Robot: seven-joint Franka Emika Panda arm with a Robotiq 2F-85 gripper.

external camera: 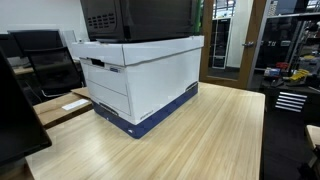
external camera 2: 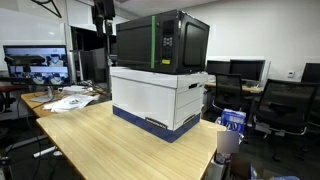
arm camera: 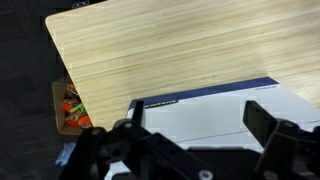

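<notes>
A black microwave (external camera 2: pixel 162 42) rests on top of a white cardboard box (external camera: pixel 150 80) with a dark blue base, which stands on the wooden table (external camera: pixel 185 135). In exterior view 2 the dark arm and gripper (external camera 2: pixel 105 25) hang high, at the microwave's left side in the picture. The wrist view looks down past the open gripper, its two black fingers wide apart with nothing between them. Below them lie the white box top (arm camera: pixel 215 112) and its dark blue edge. The microwave is not recognizable in the wrist view.
The table's front half (external camera 2: pixel 120 145) is bare. Beyond its edge, an open carton (arm camera: pixel 72 108) of colourful items sits low down. Office chairs (external camera 2: pixel 285 105) and a blue-and-white package (external camera 2: pixel 232 121) are off to the right. Papers (external camera 2: pixel 75 102) lie at the left.
</notes>
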